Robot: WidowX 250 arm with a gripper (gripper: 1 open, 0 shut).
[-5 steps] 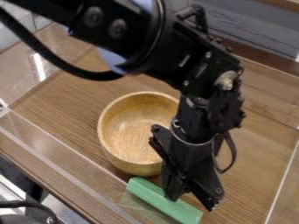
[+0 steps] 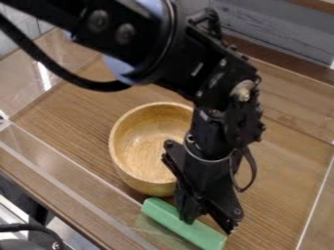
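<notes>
The black gripper [image 2: 196, 207] hangs low over a pale green bar [image 2: 189, 232] near the front of the table, its fingertips at the bar's upper left part. The gripper looks shut, and whether anything is between its fingers is hidden. A wooden bowl [image 2: 137, 146] sits empty just behind the bar, partly covered by the arm.
The wooden table [image 2: 72, 112] has bare room left of and behind the bowl and to the right of the arm. Clear panels run along the left front edge, with cables beyond it at lower left. A wall stands at the back.
The arm and gripper have shifted very slightly up and to the left over the last second. The bar and bowl look unmoved.
</notes>
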